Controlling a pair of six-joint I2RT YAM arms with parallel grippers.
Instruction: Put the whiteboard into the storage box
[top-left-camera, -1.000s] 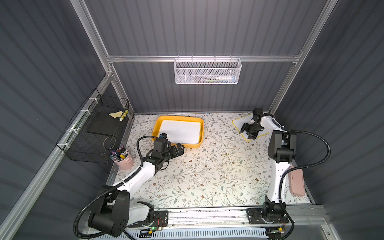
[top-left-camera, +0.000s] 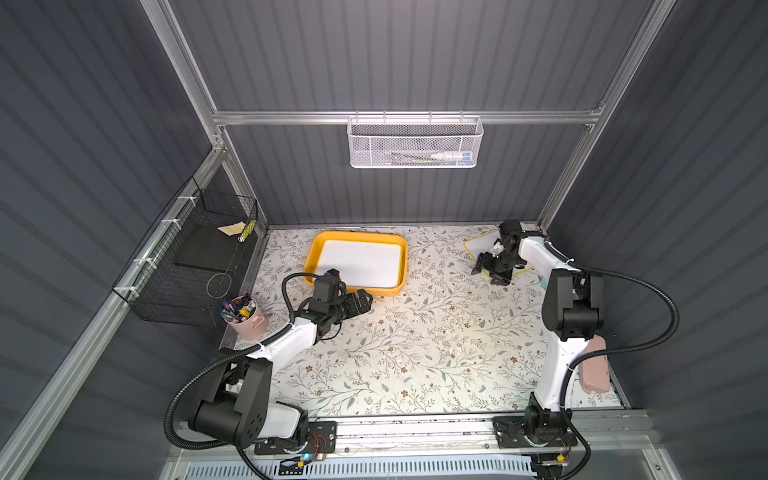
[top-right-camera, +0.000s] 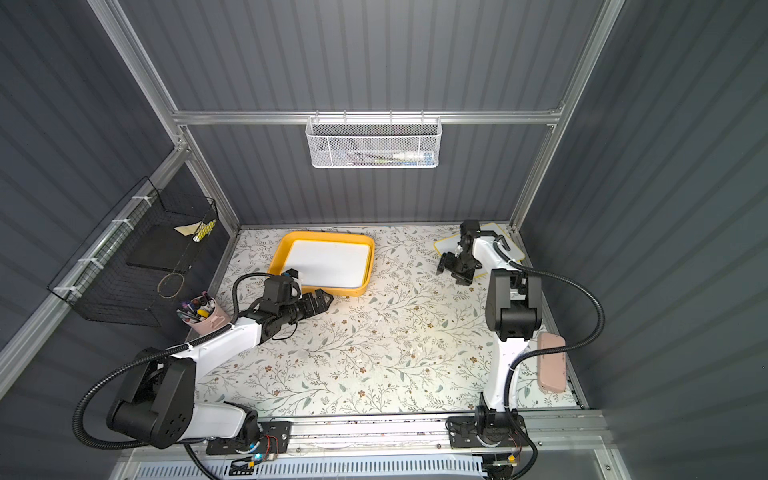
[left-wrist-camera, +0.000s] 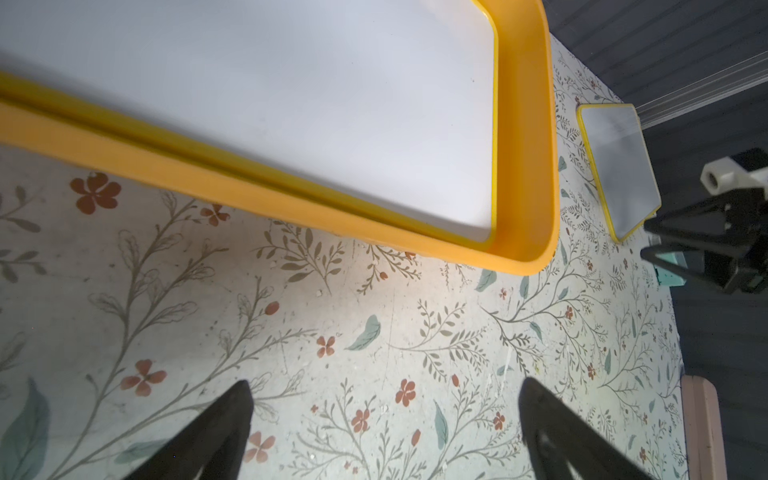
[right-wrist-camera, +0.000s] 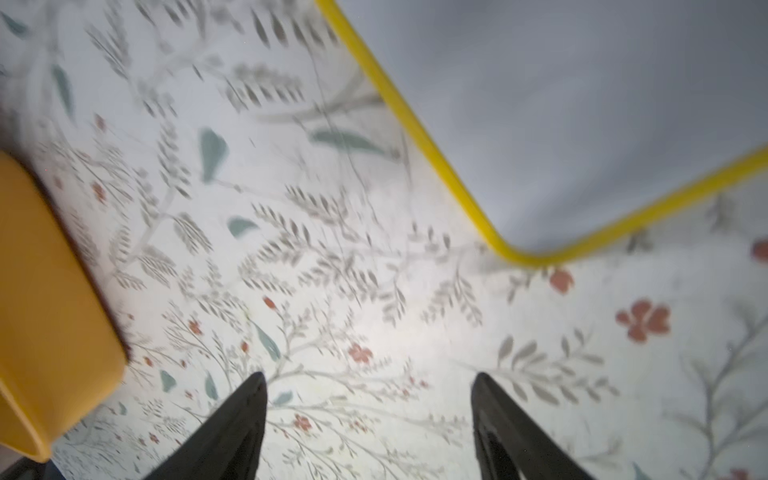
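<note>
A white board with a yellow edge (top-left-camera: 482, 242) lies on the table at the back right, partly hidden by the right arm. My right gripper stands open above the table beside the board's near corner, nothing between its fingers. A yellow-orange box (top-left-camera: 403, 268) sits at the back left, with another white, yellow-edged board (left-wrist-camera: 360, 104) lying flat inside it. In front of the box's near wall my left gripper is open and empty, apart from the wall.
A pink cup of pens (top-left-camera: 251, 321) stands at the left edge. At the right lies a pink case (top-left-camera: 593, 364). A black wire basket (top-left-camera: 176, 264) hangs left; a white mesh basket (top-left-camera: 416, 144) hangs behind. The table's middle is clear.
The right gripper went from over the board toward its near left corner. The left arm has shifted only slightly. The boards and box have not visibly moved.
</note>
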